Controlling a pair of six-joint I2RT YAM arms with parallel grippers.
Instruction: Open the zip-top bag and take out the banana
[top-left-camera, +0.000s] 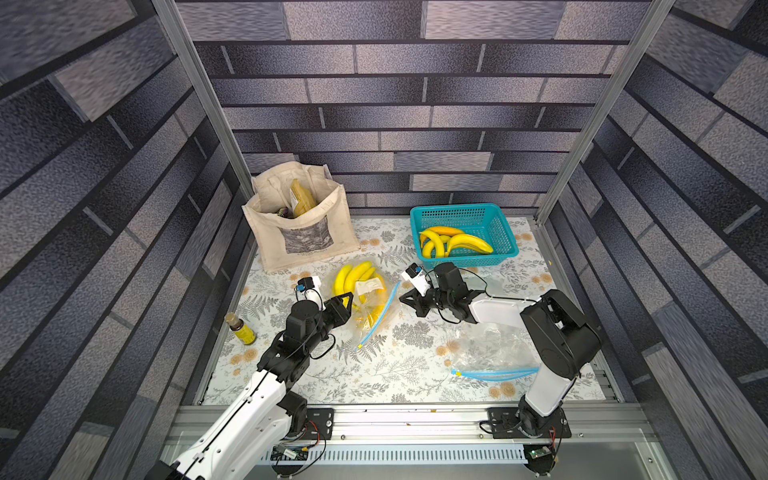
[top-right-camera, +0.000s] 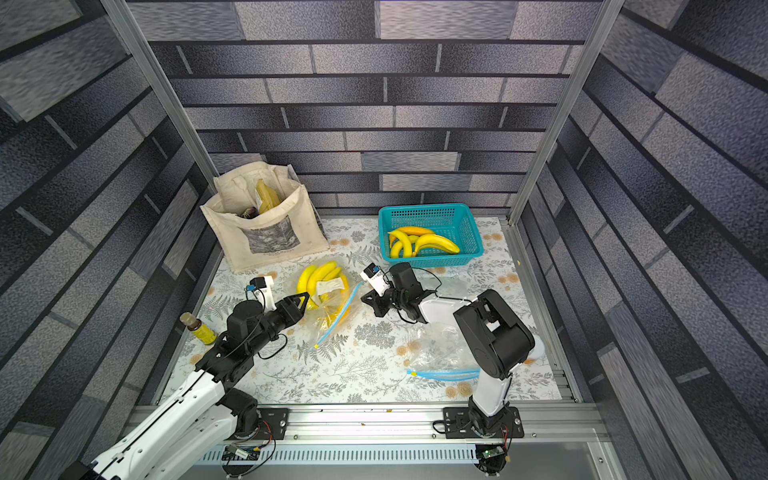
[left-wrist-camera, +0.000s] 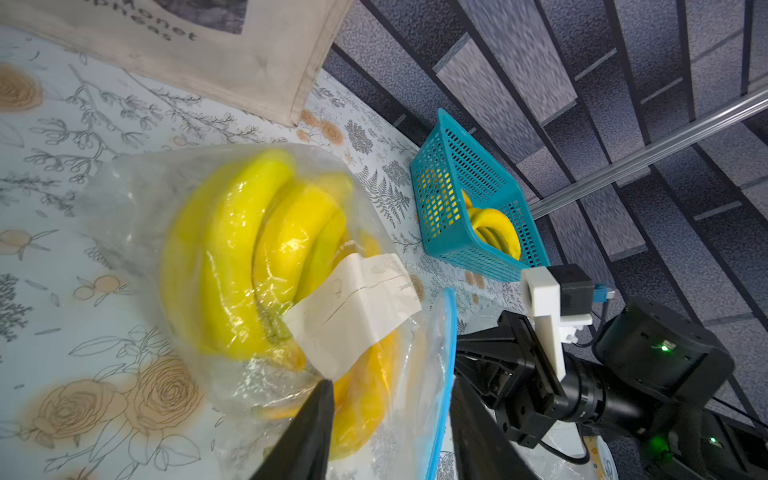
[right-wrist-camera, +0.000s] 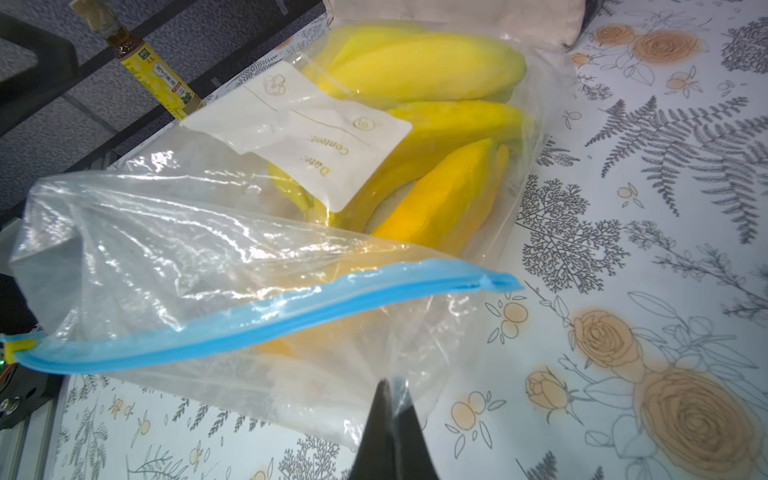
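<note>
A clear zip-top bag (right-wrist-camera: 200, 216) with a blue zip strip lies on the table, holding several yellow bananas (left-wrist-camera: 240, 256) and bearing a white label (left-wrist-camera: 352, 312). My right gripper is shut at the mouth side of the bag, where thin film gathers into its fingertips. The blue strip (right-wrist-camera: 264, 320) crosses above that pinch in the right wrist view. On the opposite side of the bag, my left gripper stands open over the film near the label, nothing gripped between its fingers. Whether the zip seal is parted is hard to tell.
A teal basket (top-left-camera: 504, 256) with bananas stands at the back right. At the back left is a cloth tote bag (top-left-camera: 272, 248). A small bottle (top-left-camera: 241, 329) is at the left. Another clear bag (top-left-camera: 496, 348) lies flat at front right.
</note>
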